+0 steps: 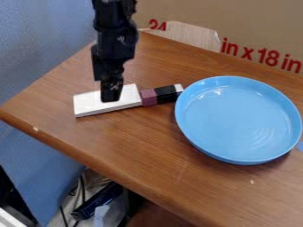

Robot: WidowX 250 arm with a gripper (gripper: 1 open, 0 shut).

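Observation:
My black gripper (112,89) hangs at the upper left of the camera view, its fingertips low over a flat white bar (89,104). Whether they touch it, and how far apart the fingers stand, I cannot make out. The bar continues rightward into a short maroon section (148,97) and a black end (167,94). A light blue round plate (236,120) lies to the right of the bar.
The wooden table (142,160) is clear in front of the bar and at the far left. A cardboard box (249,27) stands behind. The table's left edge borders a blue-grey surface (48,53).

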